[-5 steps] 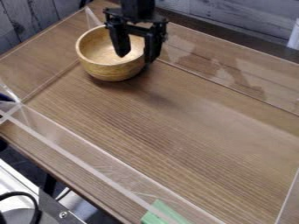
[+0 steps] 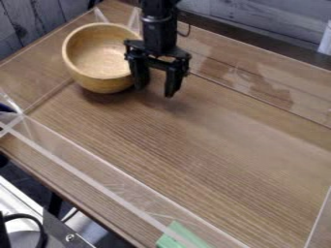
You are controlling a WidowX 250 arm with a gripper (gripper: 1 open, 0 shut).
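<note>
A light tan wooden bowl sits at the upper left of the table, its opening tilted somewhat toward the camera. My black gripper is at the bowl's right side, low over the wooden table, with its arm rising behind it. Its fingers are dark here, and they are open.
A small green piece lies at the bottom edge. A clear plastic wall runs along the left of the table, with a dark cable at the lower left. The middle and right of the table are free.
The gripper has come forward, lower in the view. The bowl has shifted left and now appears more tilted.
</note>
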